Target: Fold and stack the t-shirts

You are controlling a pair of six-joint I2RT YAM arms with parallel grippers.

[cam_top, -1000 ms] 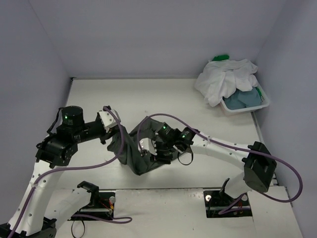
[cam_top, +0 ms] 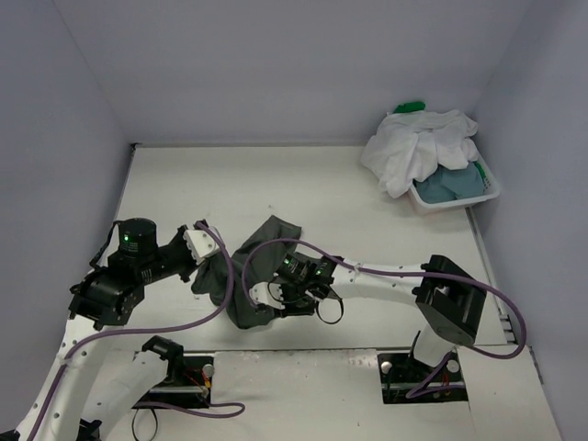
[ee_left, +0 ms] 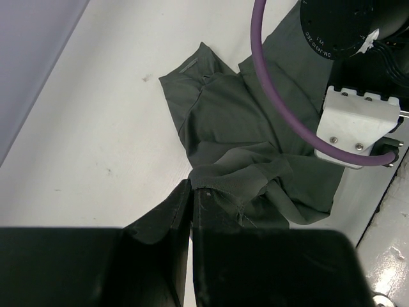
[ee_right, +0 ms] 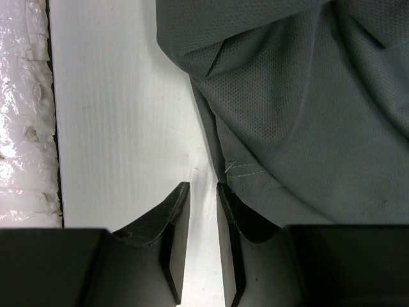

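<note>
A dark grey-green t-shirt (cam_top: 266, 239) lies crumpled at the front middle of the table, part hidden under both arms. In the left wrist view my left gripper is shut on a bunched fold of the shirt (ee_left: 236, 109) at its fingertips. My right gripper is part open, low at the shirt's edge near the table's front rim; the cloth (ee_right: 294, 128) lies just beside its right finger, and bare table shows between the fingertips.
A white basket (cam_top: 487, 191) holding white and teal cloths (cam_top: 447, 184) stands at the back right. The table's back left and middle right are clear. The front edge (cam_top: 349, 349) is close to both grippers.
</note>
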